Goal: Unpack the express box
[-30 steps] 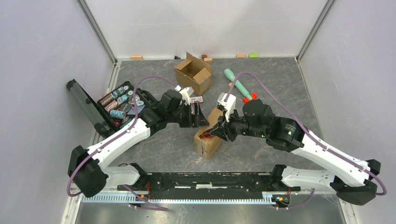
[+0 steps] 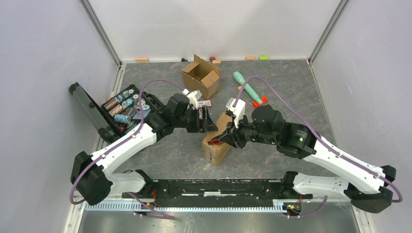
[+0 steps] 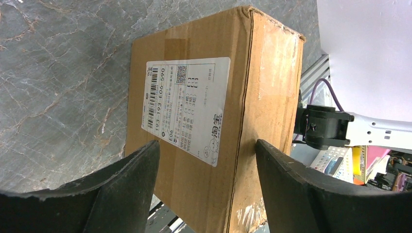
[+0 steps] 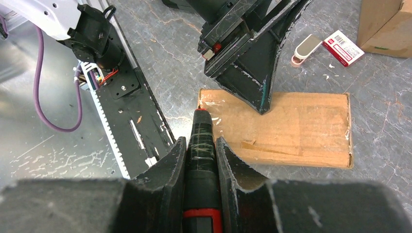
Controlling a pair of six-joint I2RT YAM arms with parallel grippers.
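The taped cardboard box [image 2: 214, 153] stands on the grey floor between both arms, its narrow side facing up. In the left wrist view a white shipping label [image 3: 187, 104] shows on its broad face. My left gripper is open at the box, one finger [image 3: 279, 170] against the narrow top side. From the right, my right gripper is shut on a black-and-red utility knife [image 4: 201, 167]. The knife's red tip lies at the near end of the box's top side; whether its blade is in the cardboard cannot be seen.
An open, empty carton [image 2: 201, 76] sits behind. A red-and-white packet [image 4: 343, 48] lies in front of it. To the right rests a green-and-red bottle-like object [image 2: 248, 88]; an open black case [image 2: 127, 109] of small items stands left. Floor at front left is clear.
The box and the left arm look unmoved. My right gripper, with the knife, shows at most a very slight shift along the top of the box.
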